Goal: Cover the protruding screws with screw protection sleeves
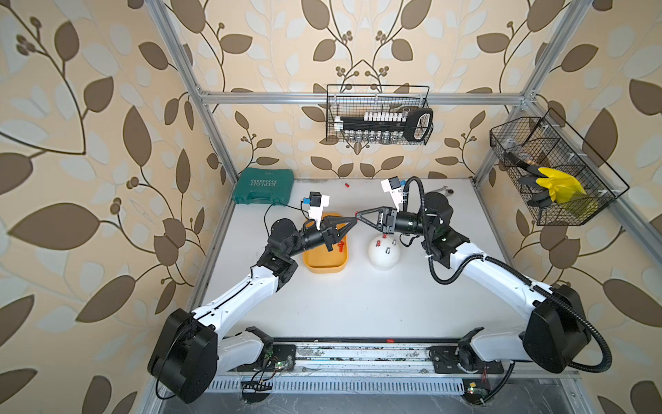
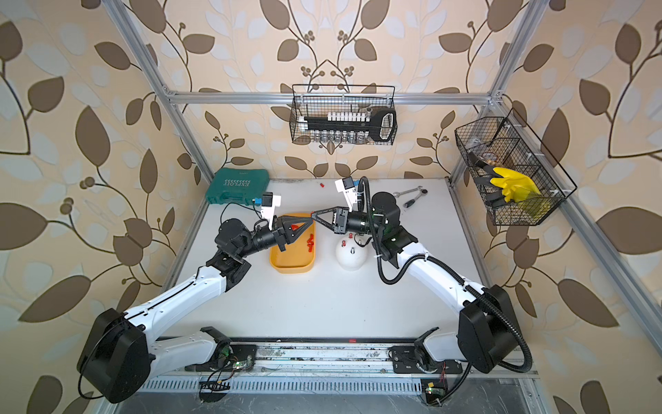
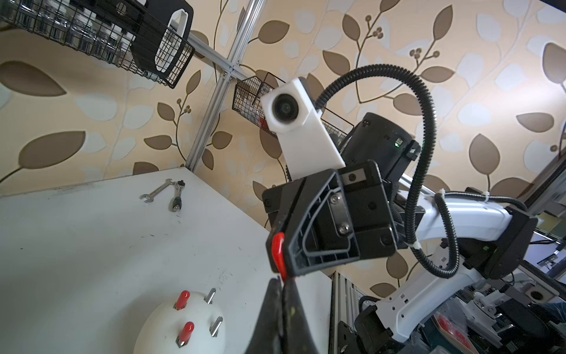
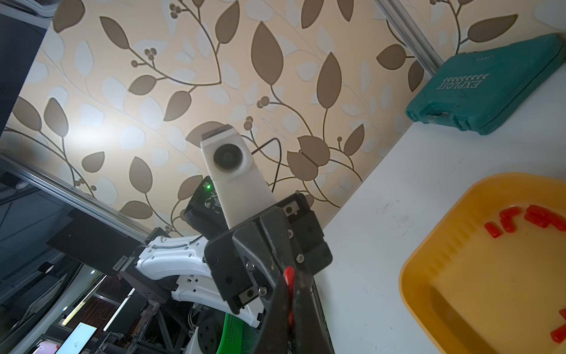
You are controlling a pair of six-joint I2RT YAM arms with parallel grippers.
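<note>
Both grippers meet in mid-air above the table, fingertips together around a red sleeve [image 3: 279,250]. My left gripper [image 1: 353,219] is shut, its tips at the sleeve's lower end; my right gripper [image 2: 314,215] is shut at the same sleeve. Which of them grips it is unclear. Below, the white dome [image 3: 154,333] carries red sleeves [image 3: 186,331] on some screws and bare metal screws [image 3: 215,327] beside them. The orange tray [image 4: 424,277] holds several red sleeves [image 4: 536,218].
A teal case lies at the back left. Wrenches lie at the back right. Wire baskets [image 1: 375,114] hang on the back and right frame. The front of the table [image 1: 386,310] is clear.
</note>
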